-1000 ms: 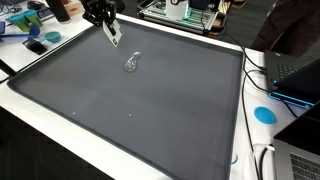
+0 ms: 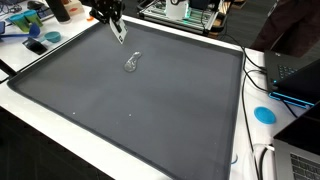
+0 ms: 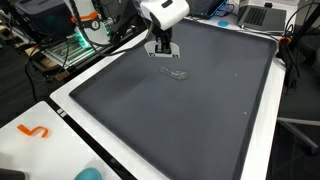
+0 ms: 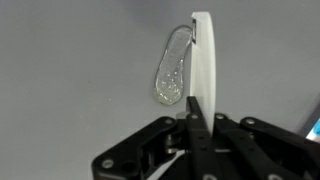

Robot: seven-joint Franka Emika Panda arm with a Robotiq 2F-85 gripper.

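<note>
A clear, elongated, spoon-like object (image 4: 174,65) lies flat on the grey board (image 3: 180,115), near its far edge in exterior view 1, where the object (image 2: 132,62) looks glassy. In exterior view 2 the same object (image 3: 173,73) rests just below my gripper (image 3: 162,50). My gripper (image 2: 121,37) is shut above the board, apart from the object. From the black fingers in the wrist view, a thin white flat piece (image 4: 203,60) extends beside the clear object and hides a little of its right side. The thin white flat piece is held between the fingers.
Small containers (image 2: 35,46) and clutter stand beyond the board's left corner in exterior view 1. A blue disc (image 2: 265,115) and laptops (image 2: 300,160) are off its right side. An orange piece (image 3: 33,131) lies off the board. Most of the board is bare.
My gripper has shifted slightly to the right in exterior view 1, closer to the clear object. The object has not moved.
</note>
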